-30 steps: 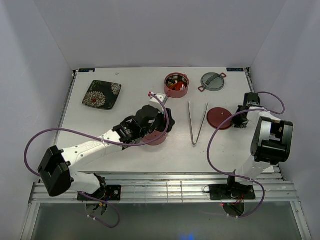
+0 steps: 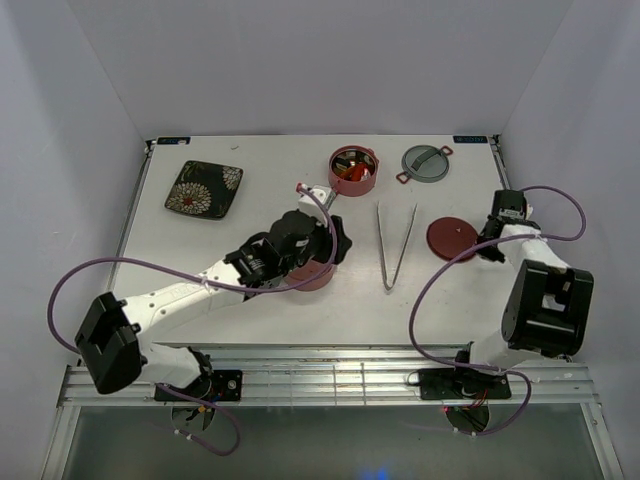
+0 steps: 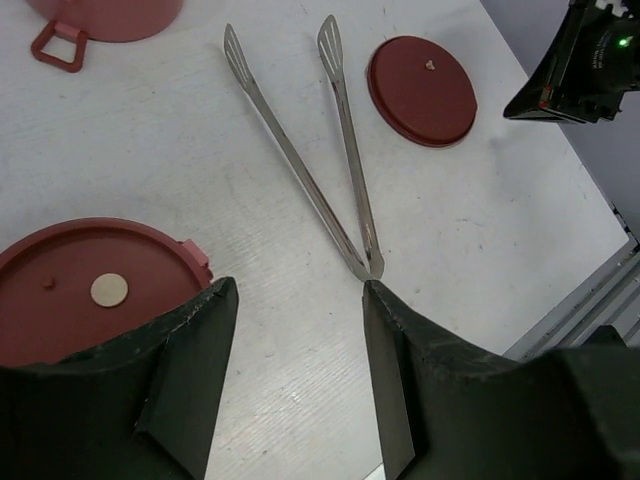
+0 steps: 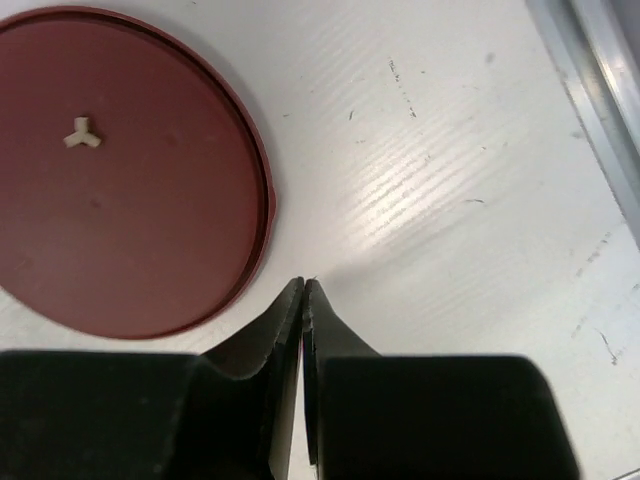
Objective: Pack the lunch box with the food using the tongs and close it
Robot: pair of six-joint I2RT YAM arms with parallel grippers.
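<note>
A red round lid (image 2: pixel 451 238) lies right of metal tongs (image 2: pixel 388 265), with my right gripper just beyond its right edge, fingertips closed together; whether anything is between them is unclear. My left gripper is open and empty above the table, over a red lunch box part (image 3: pixel 90 310) that the arm partly hides in the top view. A red pot (image 2: pixel 352 185) with food inside stands at the back, beside a grey lid (image 2: pixel 425 172). A dark flowered square plate (image 2: pixel 204 188) lies at the back left.
The white table (image 2: pixel 160 260) is clear at the left and front. Walls border the left, back and right, with the right arm close to the right wall. Metal rails run along the table's front edge.
My right arm has shifted slightly toward the right and front, and the red round lid has moved slightly right with it. The left arm is nearly still.
</note>
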